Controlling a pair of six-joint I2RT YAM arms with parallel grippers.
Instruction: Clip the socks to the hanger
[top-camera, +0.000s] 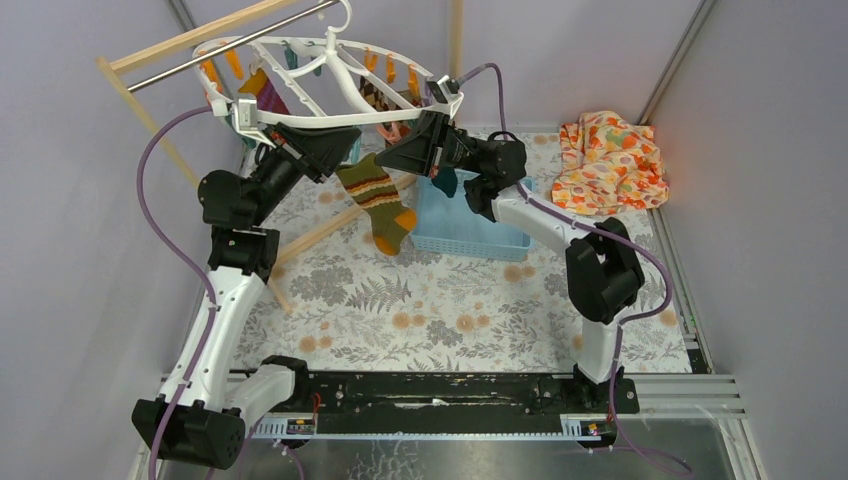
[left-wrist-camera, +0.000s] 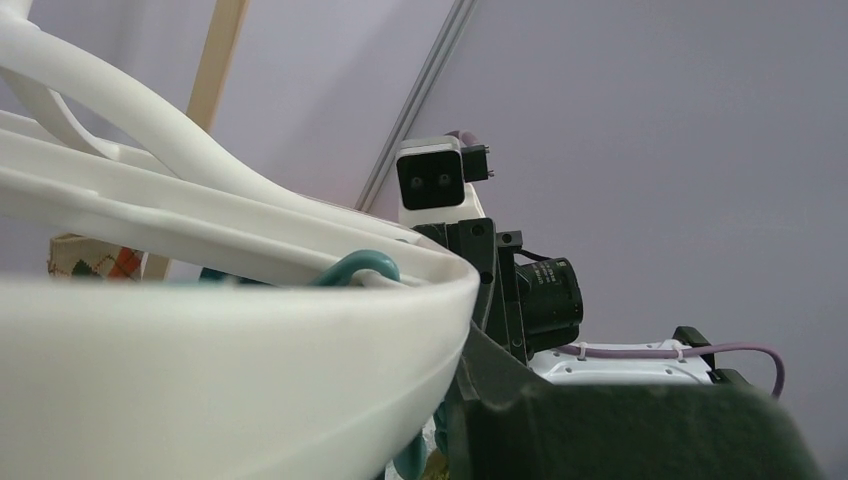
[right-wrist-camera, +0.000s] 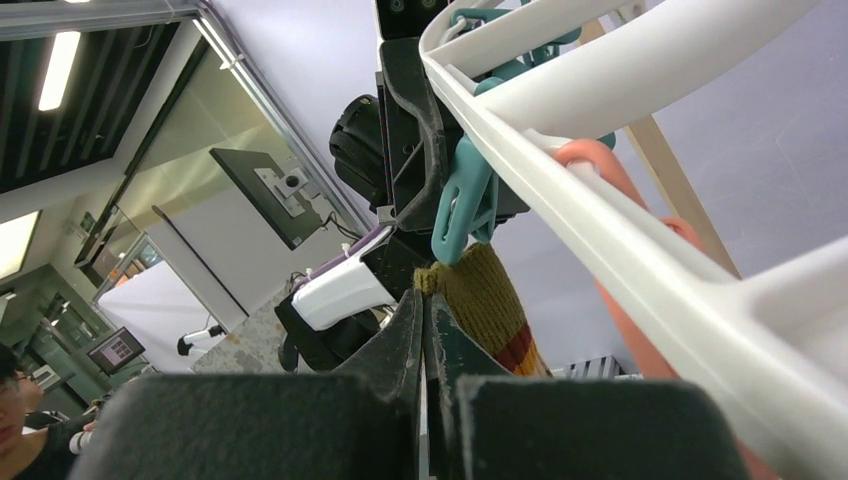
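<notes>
The white hanger (top-camera: 300, 118) hangs on the rail with clips and several socks. An olive striped sock (top-camera: 372, 195) (right-wrist-camera: 480, 300) dangles under its front rim between my grippers. My left gripper (top-camera: 332, 160) is at the front rim by a teal clip (right-wrist-camera: 462, 200); its fingers are largely hidden, so their state is unclear. My right gripper (top-camera: 385, 158) is shut on the sock's top edge, just below that clip. The hanger's rim fills the lower left of the left wrist view.
A blue basket (top-camera: 470, 240) stands beneath on the patterned table. An orange floral cloth (top-camera: 607, 165) lies at the back right. Wooden bars (top-camera: 200, 33) frame the rail. The table's front is clear.
</notes>
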